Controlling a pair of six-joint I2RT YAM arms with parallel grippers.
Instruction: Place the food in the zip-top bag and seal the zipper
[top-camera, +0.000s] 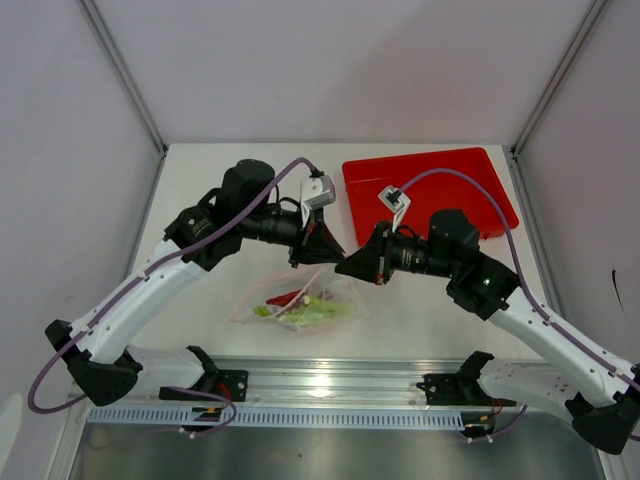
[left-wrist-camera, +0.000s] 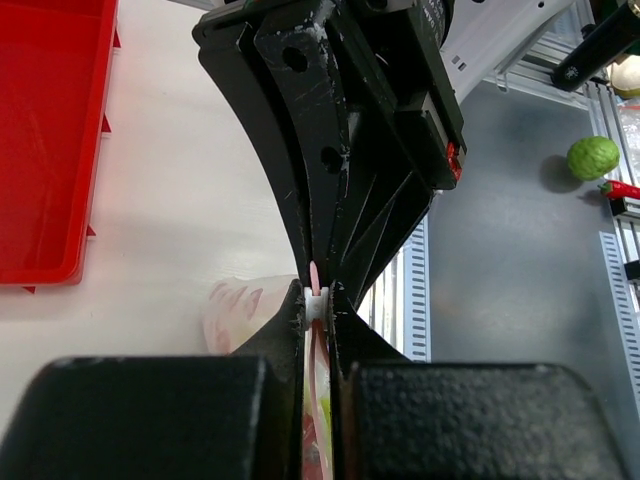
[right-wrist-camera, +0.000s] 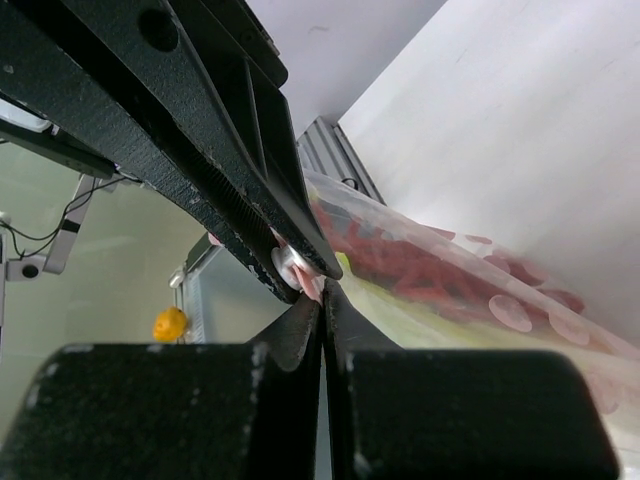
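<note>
A clear zip bag (top-camera: 300, 310) holding red and green food lies below both grippers on the white table. Its pink zipper strip (left-wrist-camera: 316, 330) rises up between them. My left gripper (top-camera: 328, 256) is shut on the white slider and zipper, seen at its fingertips in the left wrist view. My right gripper (top-camera: 346, 266) is shut right beside it, its tips meeting the left one's at the zipper; whether anything thin sits between them is hard to tell. In the right wrist view red slices (right-wrist-camera: 440, 275) show through the plastic.
A red bin (top-camera: 430, 190) fills the back right of the white table. Bare table lies to the left and at the front right, with a metal rail (top-camera: 320, 368) along the front edge.
</note>
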